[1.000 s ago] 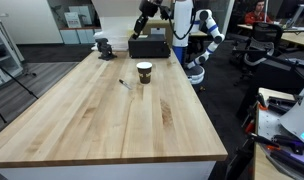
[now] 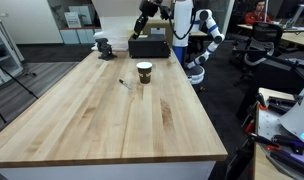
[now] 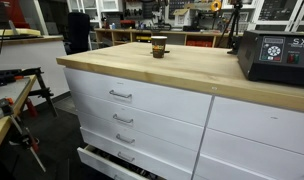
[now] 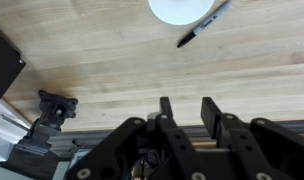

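Note:
A dark patterned cup (image 2: 144,72) with a pale rim stands upright on the wooden table (image 2: 82,110). Beside it lies a marker pen (image 2: 124,84), thin and pale with a dark end. In the wrist view the cup's round white top is cut off by the top edge, and the marker (image 4: 204,24) lies just right of it. My gripper is open, its two dark fingers apart with only tabletop and the table's edge seen beyond them. In exterior view 1 the gripper (image 2: 138,33) hangs above the far end of the table, clear of cup and marker.
A black box-shaped machine (image 3: 279,56) stands on the table at the right. Below the tabletop are white drawers, and the lowest drawer (image 3: 117,165) is pulled out. A black mount (image 4: 54,108) sits by the table's edge. Much of the tabletop is bare.

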